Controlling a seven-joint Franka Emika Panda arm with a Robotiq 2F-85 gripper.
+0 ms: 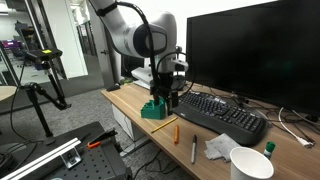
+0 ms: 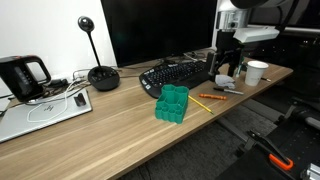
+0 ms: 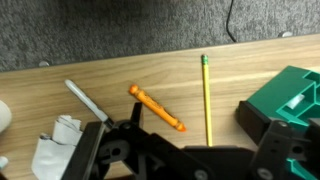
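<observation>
My gripper hangs above the wooden table, its two black fingers spread wide with nothing between them. Beneath the gap, in the wrist view, lie an orange crayon [image 3: 158,107] and a yellow pencil [image 3: 207,100]. A green compartmented holder [image 3: 292,98] is partly covered by the right finger. To the left are a pale pen [image 3: 88,101] and a crumpled white cloth [image 3: 55,148]. From exterior view 1, the gripper [image 1: 167,96] appears close to the green holder [image 1: 154,108]. Exterior view 2 shows this holder [image 2: 173,103] standing upright, apart from the crayon.
A white cup [image 1: 251,163] stands near the table's right end in exterior view 1. Behind the small items are a black keyboard [image 1: 218,116] and a large monitor [image 1: 262,55]. Bare tabletop [image 2: 95,135] stretches left of the holder in exterior view 2.
</observation>
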